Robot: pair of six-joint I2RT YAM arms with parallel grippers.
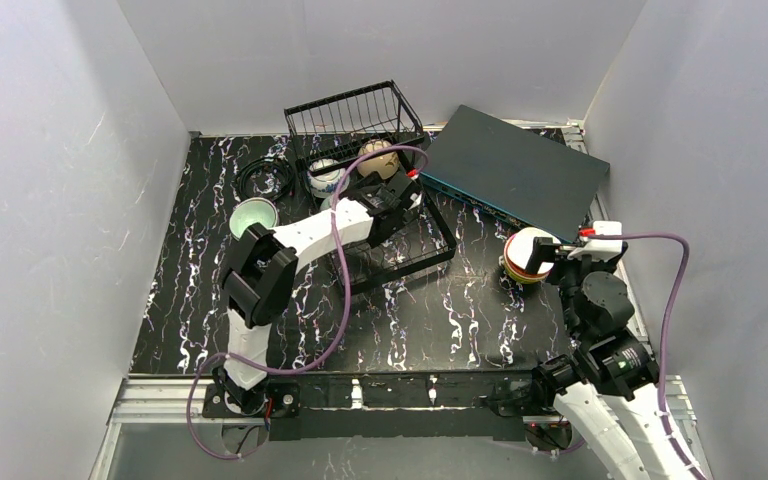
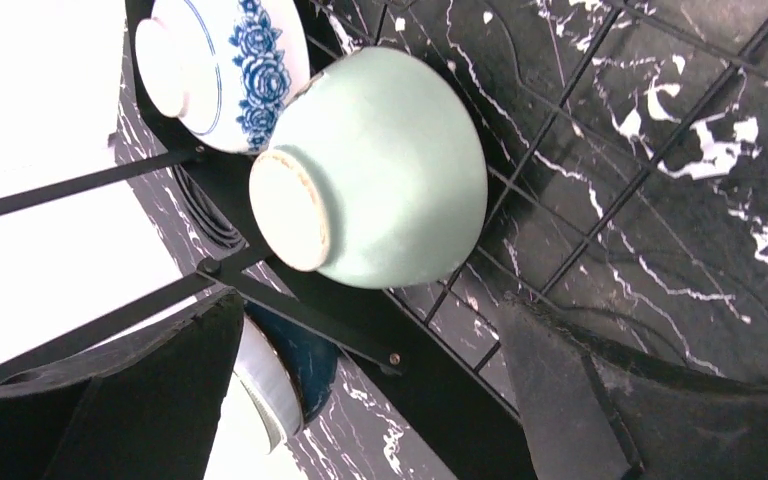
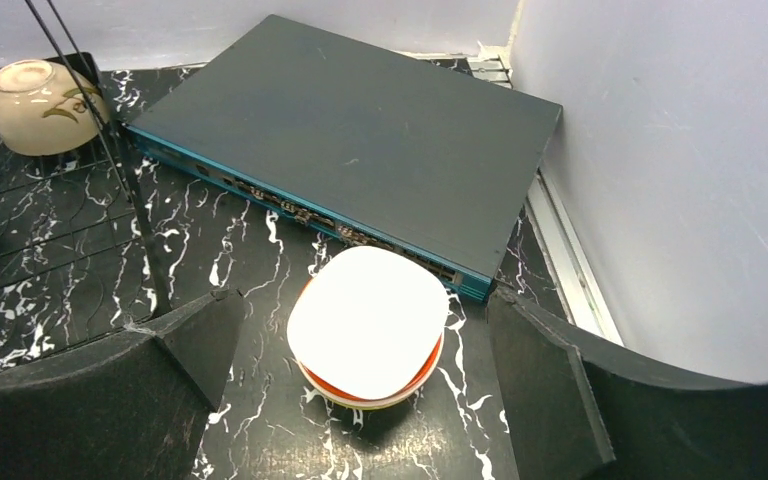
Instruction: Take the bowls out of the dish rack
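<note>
In the dish rack (image 1: pixel 400 270), a pale green bowl (image 2: pixel 400 170) lies tipped on its side beside a blue-and-white floral bowl (image 2: pixel 225 75). A beige bowl with a leaf pattern (image 3: pixel 42 108) is at the rack's back right. My left gripper hangs over the rack, open and empty, with the pale green bowl ahead of its fingers. Over at the right, a bowl stack topped by a white squarish bowl (image 3: pixel 368 320) stands on the table. My right gripper is open, its fingers showing on either side of that stack; contact cannot be judged.
Left of the rack stands a green-lined bowl (image 1: pixel 254 217), near a coiled black cable (image 1: pixel 264 179). A large flat dark device (image 1: pixel 520 165) fills the back right. Free counter (image 1: pixel 430 335) lies in front of the rack.
</note>
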